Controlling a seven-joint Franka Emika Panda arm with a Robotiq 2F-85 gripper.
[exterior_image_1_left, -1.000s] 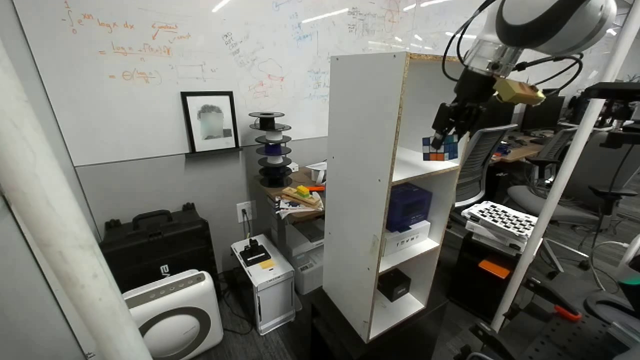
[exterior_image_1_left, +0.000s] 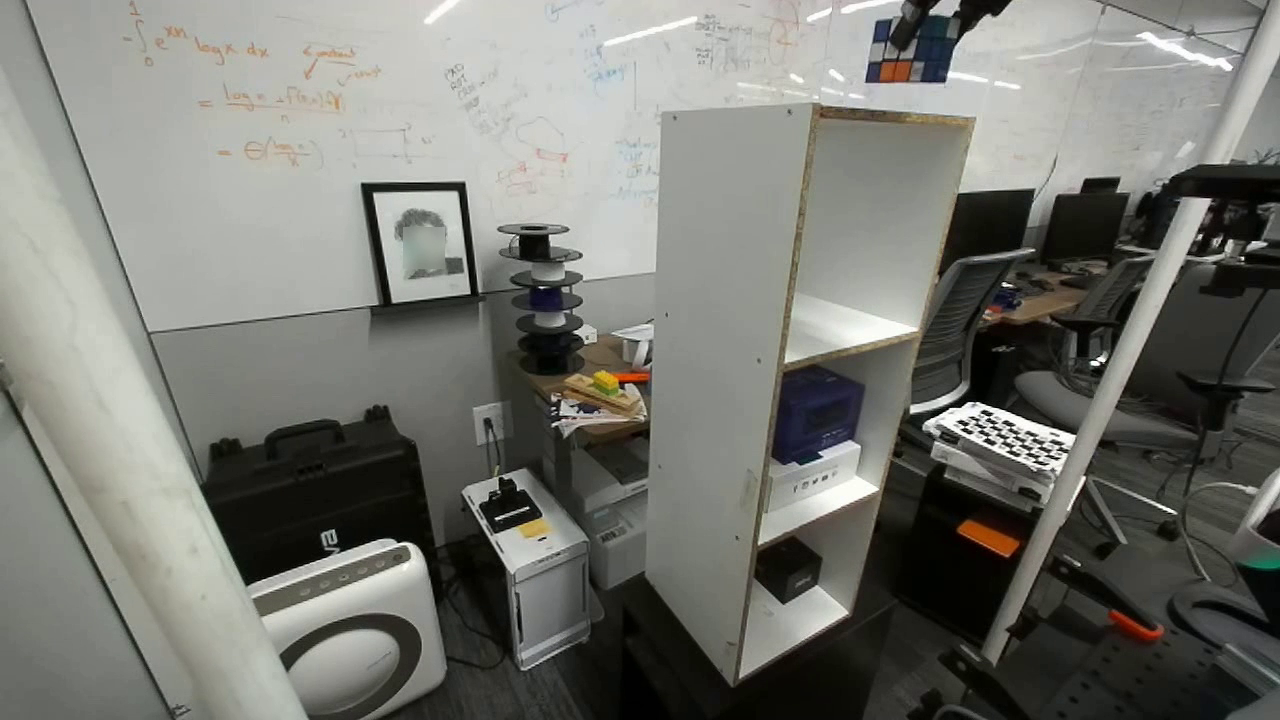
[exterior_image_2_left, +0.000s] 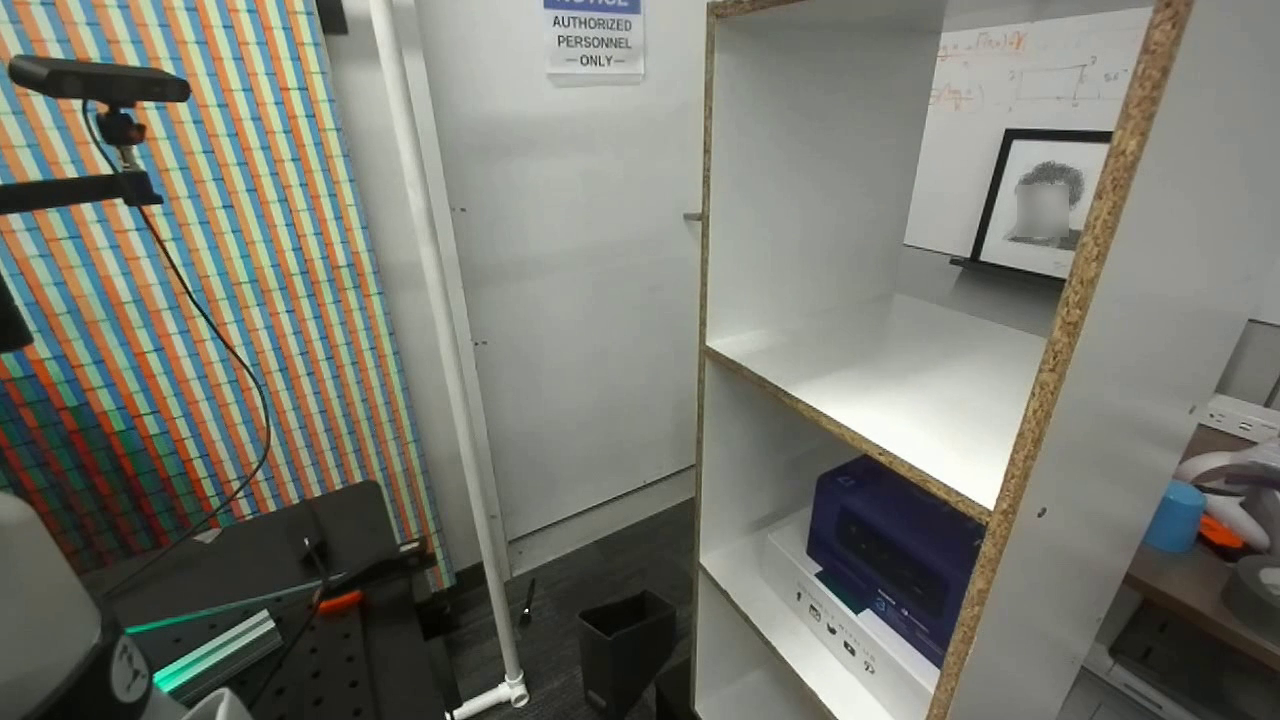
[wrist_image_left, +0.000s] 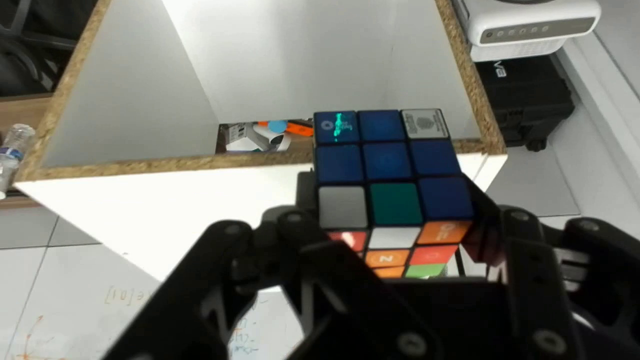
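My gripper is shut on a scrambled Rubik's cube (wrist_image_left: 387, 159), one finger against each side, with mostly blue stickers facing the wrist camera. Exterior view 1 has the cube (exterior_image_1_left: 908, 67) at the top edge, higher than the top of the white shelf unit (exterior_image_1_left: 732, 360); only the finger ends show there and the arm is out of frame. The unit's top compartment is empty, its bare floor board (exterior_image_2_left: 912, 360) plain in exterior view 2. Neither the cube nor my gripper appears in exterior view 2.
A dark blue box (exterior_image_1_left: 818, 412) on a white box (exterior_image_1_left: 816, 474) fills much of the middle compartment; a small black box (exterior_image_1_left: 788, 569) sits in the bottom one. White poles (exterior_image_1_left: 1116, 360) stand near the unit. Chairs and desks are behind at right.
A second ago the cube was held low by the top compartment's opening. It has risen well above that, still gripped, and the arm has gone out of exterior view 1.
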